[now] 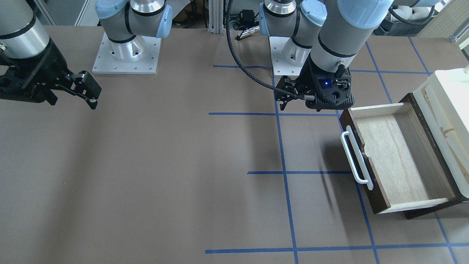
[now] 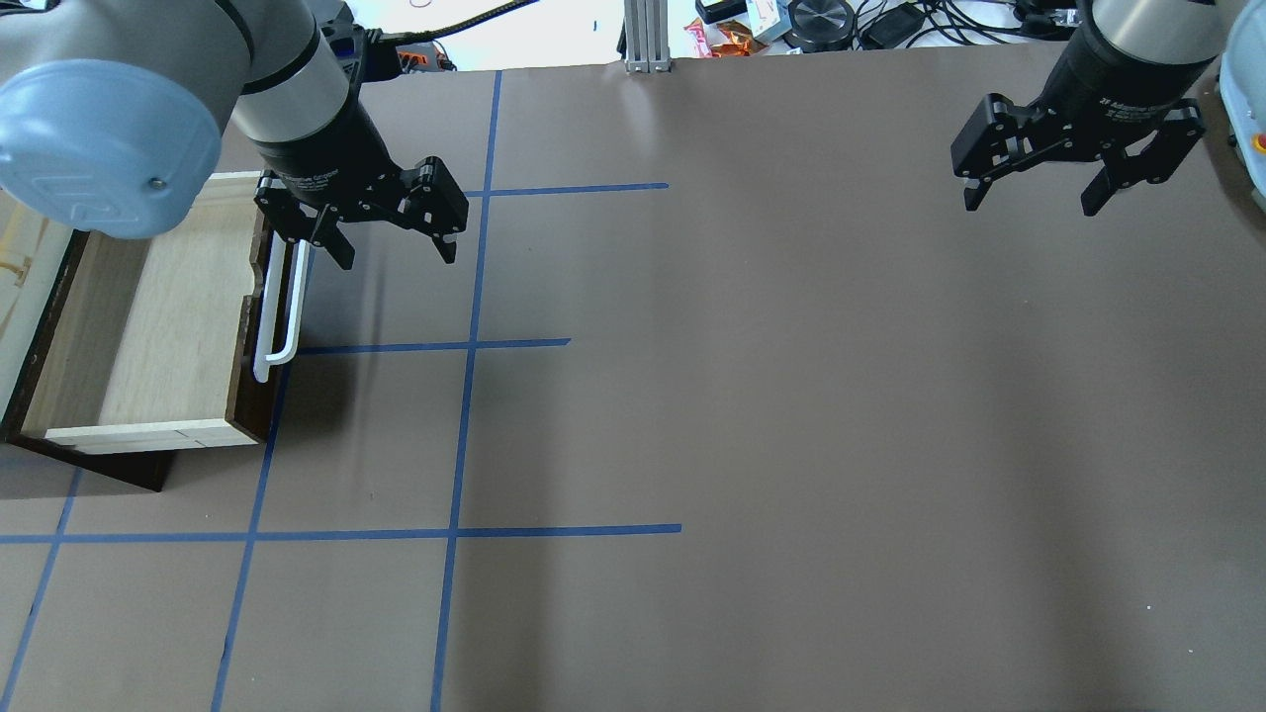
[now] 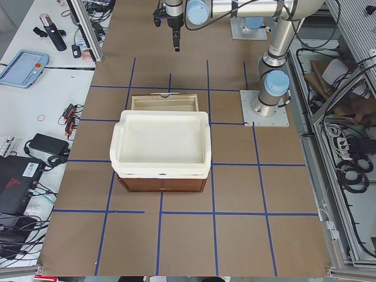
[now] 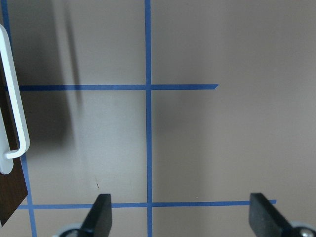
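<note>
A wooden box with an open, empty drawer (image 1: 398,158) and white handle (image 1: 351,154) stands on the taped work surface at the right of the front view, a white tray (image 3: 160,144) on its top. My gripper (image 2: 398,261) hangs above and beside the drawer's handle end, open, with nothing between its fingers; in the left wrist view its fingertips (image 4: 101,212) are wide apart over bare work surface, the handle at the left edge.
A second arm's gripper (image 2: 1033,202) hangs across the work surface, apart from the box. The middle of the surface is bare. Cables and electronics lie beyond the surface's edges.
</note>
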